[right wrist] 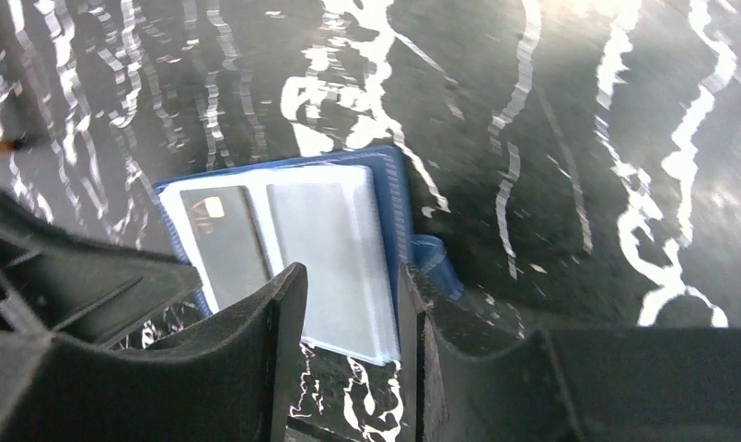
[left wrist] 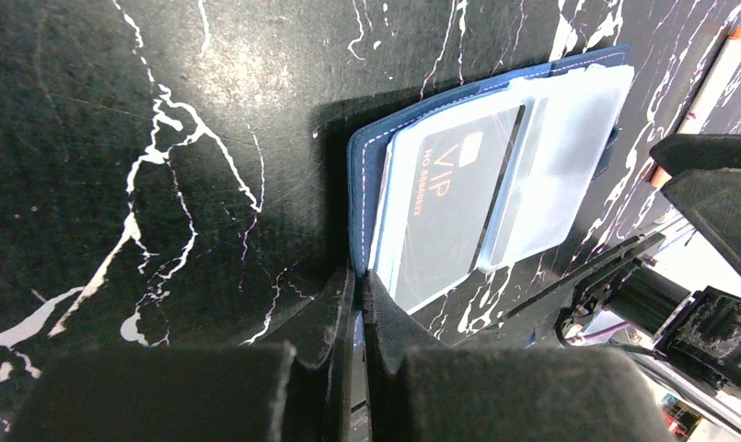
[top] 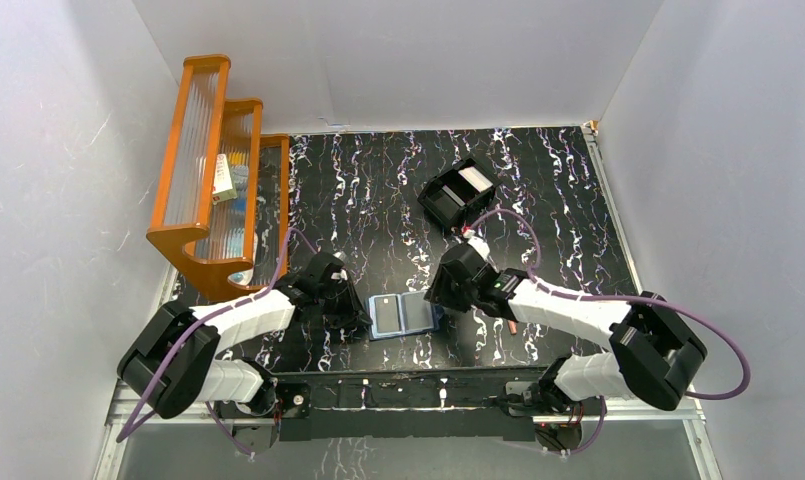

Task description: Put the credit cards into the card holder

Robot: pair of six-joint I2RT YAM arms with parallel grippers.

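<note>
The blue card holder (top: 401, 316) lies spread open on the table between both arms. In its left clear pocket sits a grey card (left wrist: 449, 198) with "VIP" lettering. The right pocket (right wrist: 325, 253) looks pale and see-through, and I cannot tell if it holds a card. My left gripper is shut on the thin blue edge at the holder's left side. Above the holder's right part, my right gripper is open, with no card between its fingers. A black tray (top: 441, 205) at the back contains a white card-like piece (top: 475, 179).
An orange-framed shelf (top: 206, 150) with small items stands at the left. An orange-and-white marker (left wrist: 716, 83) lies right of the holder. The table behind the holder is clear up to the tray.
</note>
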